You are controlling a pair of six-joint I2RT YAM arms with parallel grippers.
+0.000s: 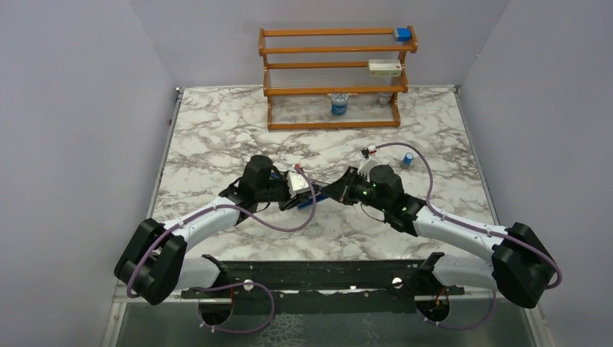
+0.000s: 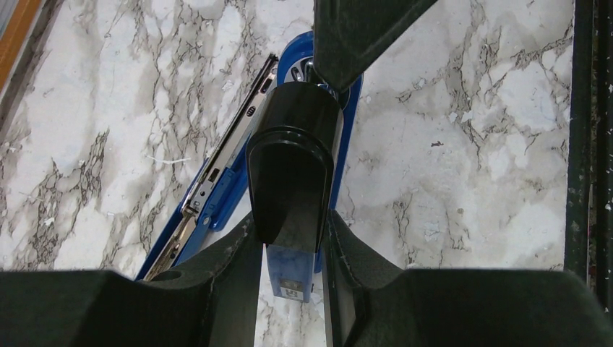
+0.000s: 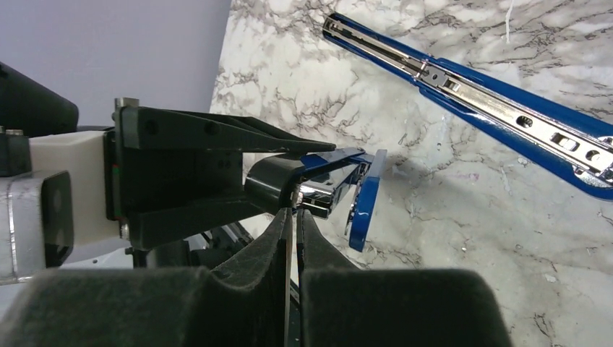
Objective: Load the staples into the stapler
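My left gripper is shut around the black-capped, blue end of the stapler (image 2: pixel 292 271), which is swung open. A second, separate stapler's silver channel and blue lower part (image 2: pixel 217 177) lie at an angle beside the held one. In the right wrist view, a second stapler, lying opened out on the table, reaches to the right edge, its metal rail facing up. My right gripper is shut, its fingertips close by the held end of the stapler. Whether anything thin sits between them cannot be made out. No staples can be clearly picked out.
A wooden rack (image 1: pixel 332 90) stands at the back, with a blue-and-white tub (image 1: pixel 338 105) and a pale box (image 1: pixel 384 68) in it. A small blue-topped item (image 1: pixel 408 159) stands behind the right arm. The front and left of the marble table are clear.
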